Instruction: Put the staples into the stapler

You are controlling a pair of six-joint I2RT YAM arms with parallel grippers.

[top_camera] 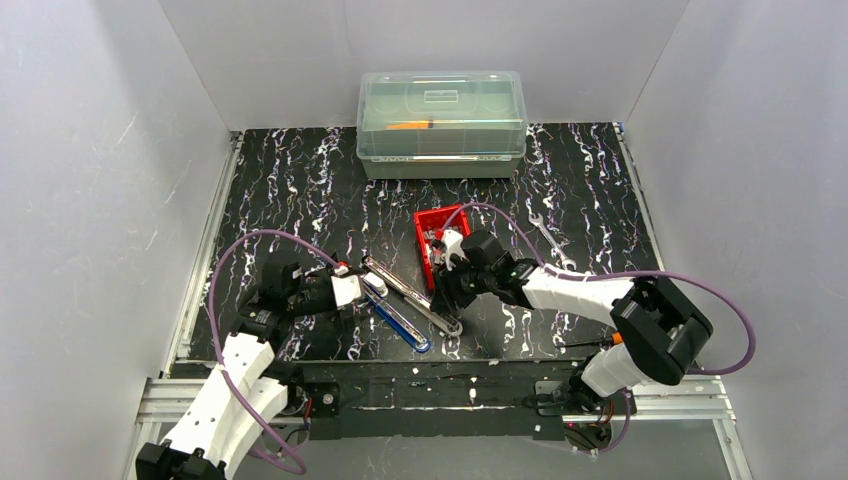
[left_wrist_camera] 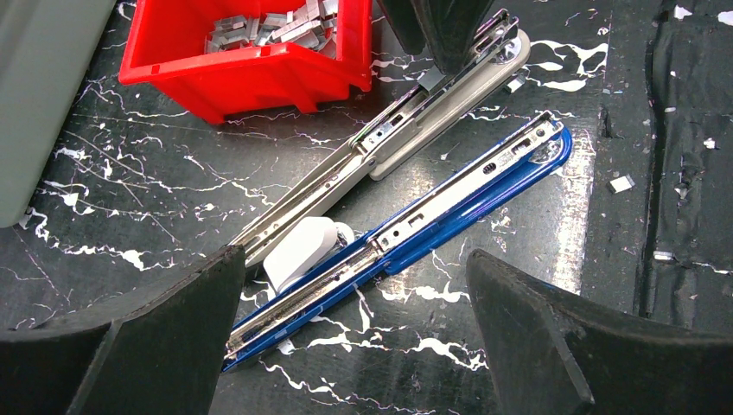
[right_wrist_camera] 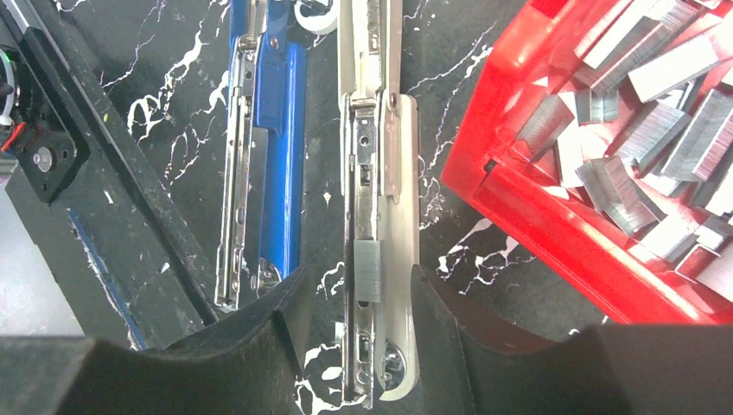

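Note:
The beige stapler (right_wrist_camera: 405, 233) lies unfolded on the black marbled table, with its metal channel exposed. A short grey strip of staples (right_wrist_camera: 367, 285) rests along that channel; whether it is fully seated I cannot tell. My right gripper is open just over the strip, one finger to each side. In the left wrist view, one dark right fingertip (left_wrist_camera: 448, 52) partly covers the strip (left_wrist_camera: 431, 79). A blue stapler (left_wrist_camera: 484, 201), also unfolded, lies alongside. My left gripper is open and empty, above the hinged ends of both staplers.
Loose staple strips fill a red bin (right_wrist_camera: 553, 251) beside the beige stapler. A small white object (left_wrist_camera: 299, 252) sits between the staplers. A clear-lidded toolbox (top_camera: 441, 168) stands at the back, with a wrench (top_camera: 551, 241) to the right. Bare table lies left of the toolbox.

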